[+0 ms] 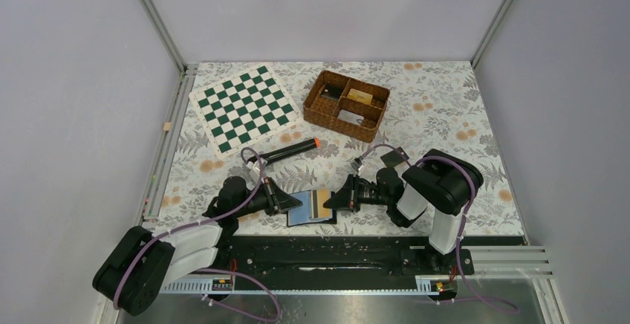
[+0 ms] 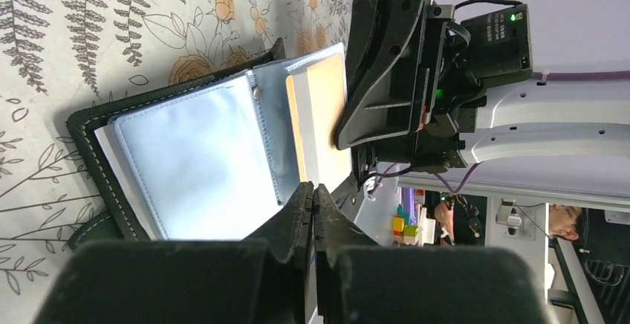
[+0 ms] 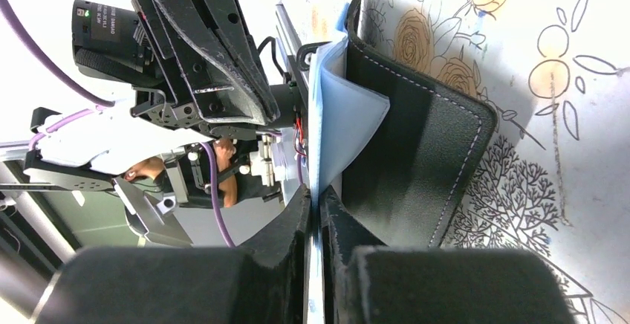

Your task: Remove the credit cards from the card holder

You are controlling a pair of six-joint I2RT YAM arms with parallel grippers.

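The card holder (image 1: 300, 212) lies open at the table's front, with a black stitched cover (image 3: 416, 153) and light blue pages (image 2: 195, 164). A yellow-orange card with a pale band (image 2: 327, 112) shows on its right side in the left wrist view. My left gripper (image 1: 299, 203) is shut over the holder, nothing visible between its fingertips. At the holder's right edge is my right gripper (image 1: 327, 205); its fingers (image 3: 295, 216) are close together with a thin blue edge of the holder between them. That blue page stands raised off the cover.
A brown woven basket (image 1: 306, 113) at the back has compartments holding a dark, a yellow and a pale card. A dark flat piece (image 1: 394, 157) lies behind the right arm. A black tube (image 1: 290, 151) and a green-white checkerboard (image 1: 245, 108) sit at the left.
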